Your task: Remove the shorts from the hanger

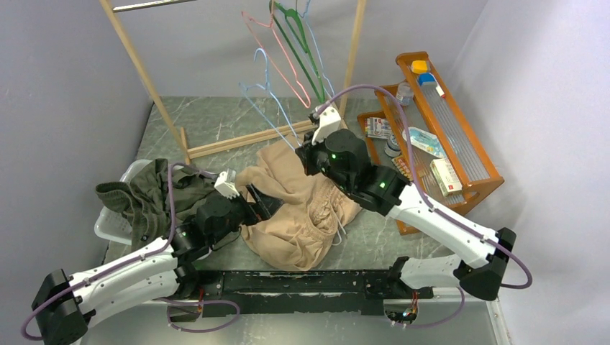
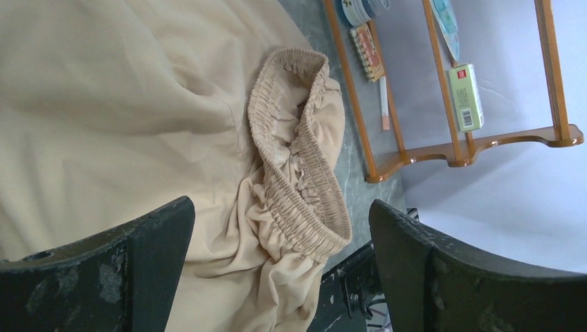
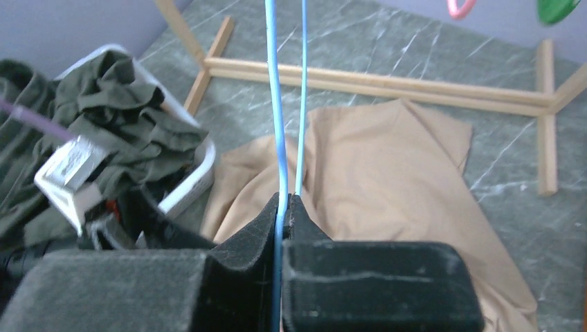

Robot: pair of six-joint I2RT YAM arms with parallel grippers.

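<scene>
Beige shorts [image 1: 295, 215] lie crumpled on the floor, waistband [image 2: 297, 194] facing up in the left wrist view, apart from the hangers. My right gripper [image 1: 308, 149] is raised above them, shut on a thin blue hanger [image 3: 275, 104], which rises out of its fingers in the right wrist view. My left gripper [image 1: 260, 203] stands open low over the shorts with nothing between its fingers.
Pink [image 1: 291, 68] and green [image 1: 311, 61] hangers, plus another blue one, hang on the wooden rack at the back. A white basket [image 1: 111, 223] of dark green clothes is left, a wooden shelf [image 1: 471, 180] right.
</scene>
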